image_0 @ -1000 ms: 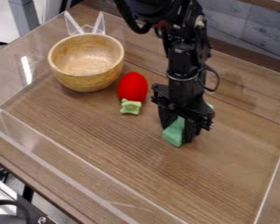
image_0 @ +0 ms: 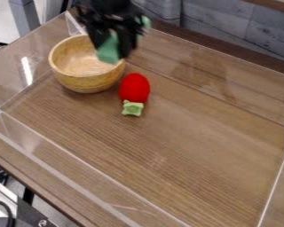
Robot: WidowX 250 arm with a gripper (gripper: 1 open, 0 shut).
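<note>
My dark gripper [image_0: 106, 28] is at the top centre, over the right rim of the tan bowl [image_0: 81, 67]. It is shut on a green object [image_0: 106, 49], whose outline is blurred. A red object [image_0: 135, 88] lies to the right of the bowl, with a small green block [image_0: 132, 108] just below it on the wooden table [image_0: 180, 160].
The right and lower parts of the table are clear. A raised edge [image_0: 240, 19] runs along the back right. A dark cable [image_0: 0, 208] shows at the lower left corner, off the table.
The gripper has moved up and to the left with the green object, from the middle of the table to over the bowl. The bowl and red object look unmoved.
</note>
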